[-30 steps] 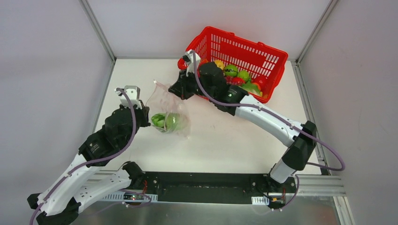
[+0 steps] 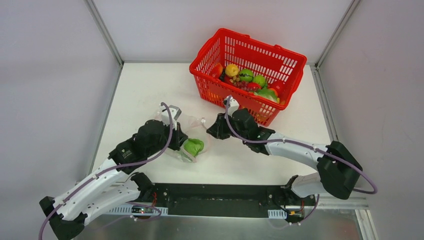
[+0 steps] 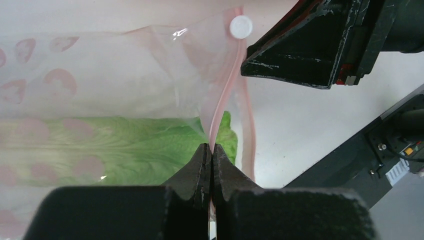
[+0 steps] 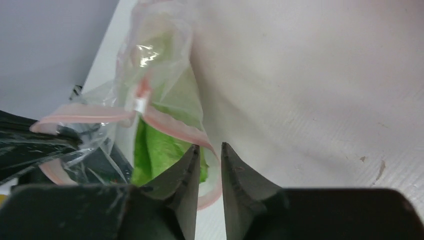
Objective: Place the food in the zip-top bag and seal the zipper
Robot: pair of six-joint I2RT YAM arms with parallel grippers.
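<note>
The translucent zip bag [image 2: 188, 125], with pink strawberry print and pink zipper strips, holds a green leafy vegetable [image 2: 193, 146]. My left gripper is shut on the bag's edge, the pink strip running between its fingertips. The white slider [image 3: 241, 26] sits at the far end of that strip, beside my right gripper [image 2: 210, 131]. In the right wrist view, my right gripper is part open, a pink strip of bag at its fingertips; I cannot tell whether it is gripped.
A red basket [image 2: 202, 75] of assorted toy fruit and vegetables stands at the back right, close behind my right gripper. The white table [image 2: 135, 90] is clear at the back left and front right.
Both arms have moved down the top view, toward the front edge and to the right. The bag has shifted right with them, its leafy content now lower in view.
</note>
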